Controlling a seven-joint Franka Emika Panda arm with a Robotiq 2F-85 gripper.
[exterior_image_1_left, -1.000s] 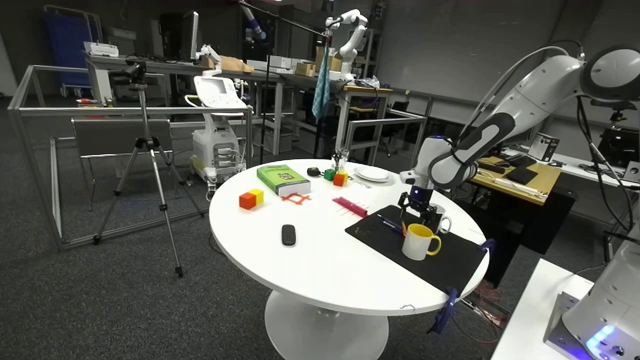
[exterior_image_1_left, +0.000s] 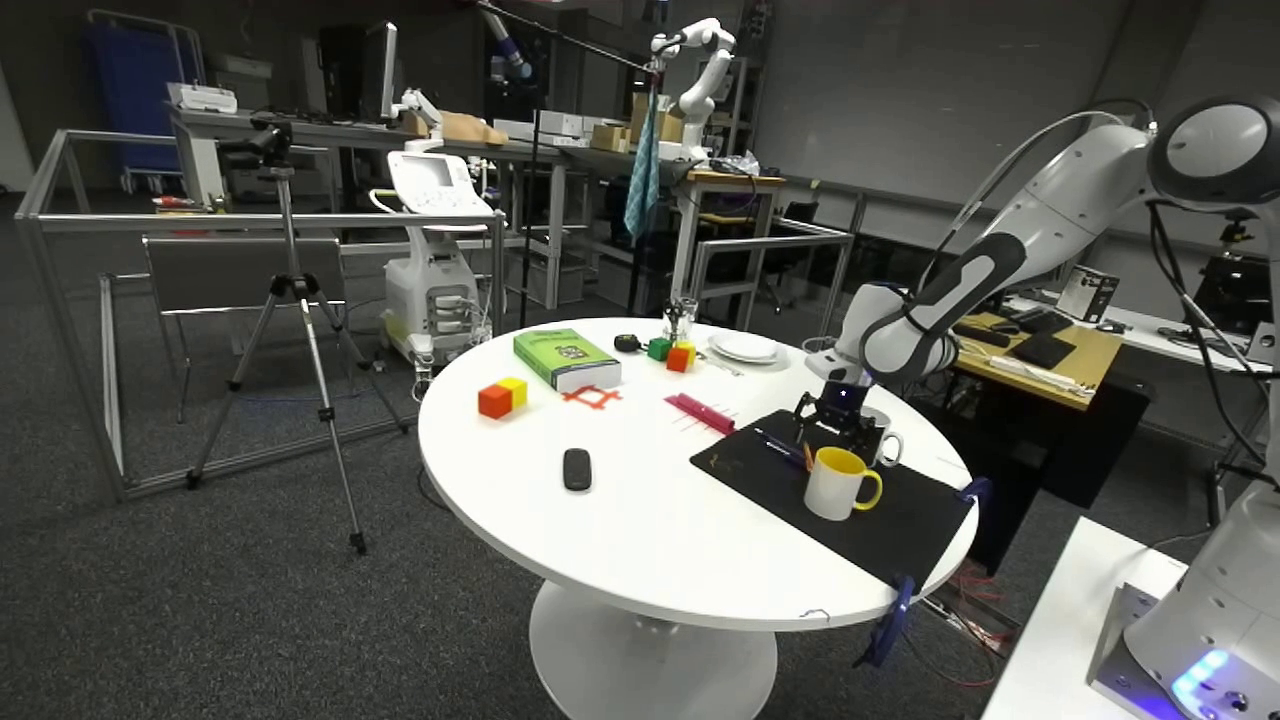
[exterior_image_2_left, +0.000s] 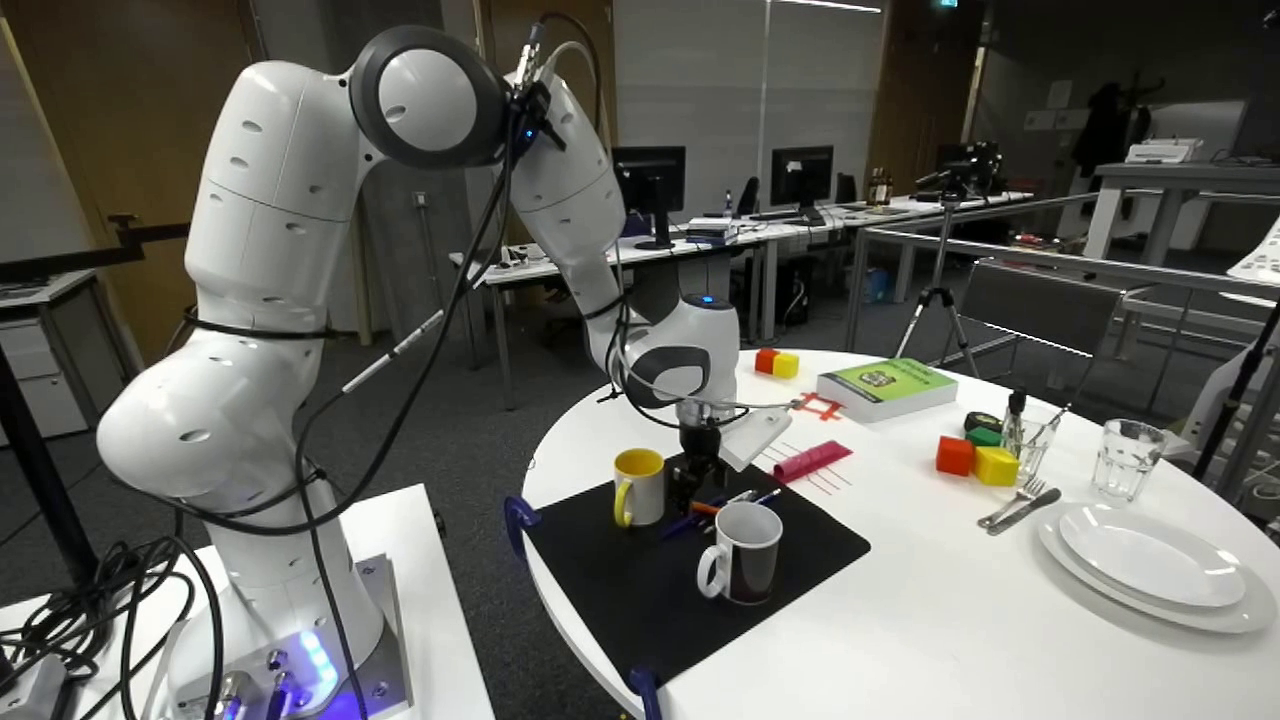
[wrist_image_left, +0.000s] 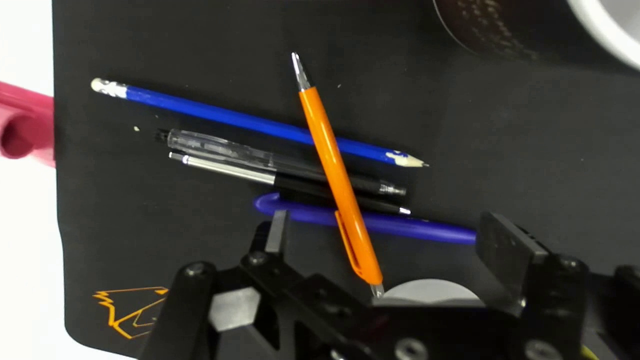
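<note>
My gripper is open, its fingers spread wide over a small pile of pens on a black mat, with nothing held. An orange pen (wrist_image_left: 336, 174) lies across the others, its clip end between the two fingers. Beneath it are a blue pencil (wrist_image_left: 216, 112), a clear pen (wrist_image_left: 225, 148), a silver and black pen (wrist_image_left: 231, 169) and a purple pen (wrist_image_left: 414, 228). One finger (wrist_image_left: 277, 231) is close to the purple pen's hooked end; the opposite finger covers its other end. In exterior view 2, the gripper (exterior_image_2_left: 696, 486) hangs low between two mugs.
A white mug with yellow inside (exterior_image_2_left: 639, 490) and a dark-and-white mug (exterior_image_2_left: 746, 552) stand close on either side, on the black mat (exterior_image_2_left: 600, 576). A pink holder (exterior_image_2_left: 812, 461) lies past the mat. Blocks, book, plates and glasses sit farther off; the white tabletop (exterior_image_1_left: 672, 540) has free room.
The arm's hand has come slightly lower over the mat and tilted a little. The mugs, pens and other table objects look unmoved.
</note>
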